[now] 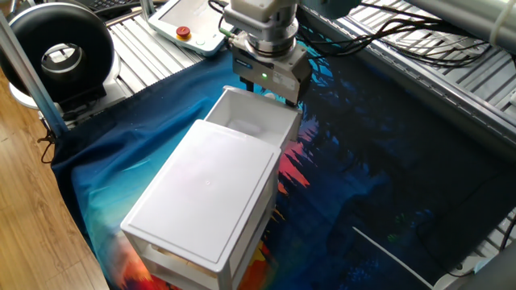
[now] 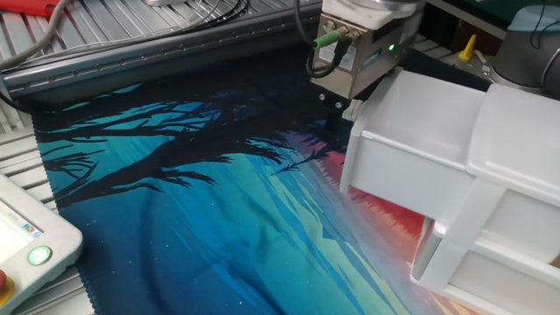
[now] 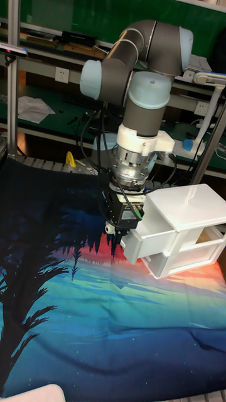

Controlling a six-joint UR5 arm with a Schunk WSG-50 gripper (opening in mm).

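Observation:
A white plastic drawer unit (image 1: pixel 201 189) stands on the printed cloth, its upper drawer (image 1: pixel 254 114) pulled partly out. That drawer looks empty in exterior view 1. At its front panel, my gripper (image 1: pixel 270 93) points downward with its two fingers (image 1: pixel 248 84) spread wide along the panel's outer side. A small pale knob shows between them, partly hidden by the gripper body. Exterior view 2 shows the near finger (image 2: pixel 335 121) close to the front panel of the drawer (image 2: pixel 407 171); whether they touch I cannot tell.
Dark, colourful cloth (image 2: pixel 210 210) covers the table, with wide free room in front of the drawer. A teach pendant with a red button (image 1: pixel 184 32) lies at the table's edge. Black cables (image 1: pixel 387 32) run along the metal rail behind the arm.

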